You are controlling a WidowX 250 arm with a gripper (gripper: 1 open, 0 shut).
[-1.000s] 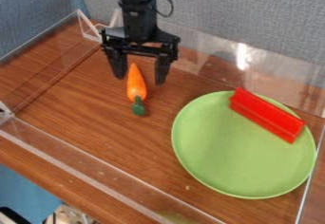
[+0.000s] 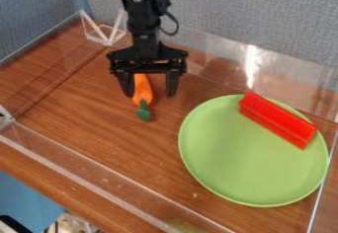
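Observation:
My black gripper (image 2: 149, 82) hangs low over the wooden surface with its two fingers spread apart, around an orange toy carrot (image 2: 142, 94) with a green top. The carrot lies with its green end toward the camera; its upper part is partly hidden by the gripper. Whether the fingers touch it I cannot tell.
A green plate (image 2: 238, 178) fills the right side, with a red block (image 2: 276, 119) lying on its back part. Clear plastic walls edge the wooden surface (image 2: 79, 99). The left of the surface is clear.
My gripper has come down over the carrot, its fingers now lower around it. The carrot, plate and red block look unchanged.

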